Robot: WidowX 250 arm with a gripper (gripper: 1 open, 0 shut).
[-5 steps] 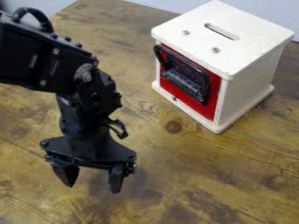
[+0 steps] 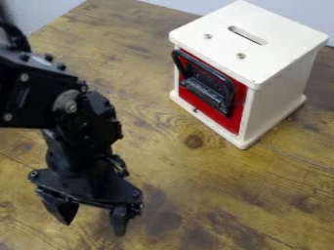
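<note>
A black robot arm reaches down on the left of the view, its gripper (image 2: 92, 214) low over the wooden table, fingers apart with nothing visible between them. At the upper right stands a white wooden box (image 2: 278, 83) with a slot and screws on its top and a red front panel (image 2: 204, 105) carrying a black door with a handle (image 2: 200, 77). The gripper is well apart from the box, to its lower left.
The wooden table (image 2: 222, 205) is bare around the box, with wide free room in the front and middle. A pale wall runs behind the table's back edge.
The arm and gripper have shifted left by a small amount over the last second. The white box has not moved.
</note>
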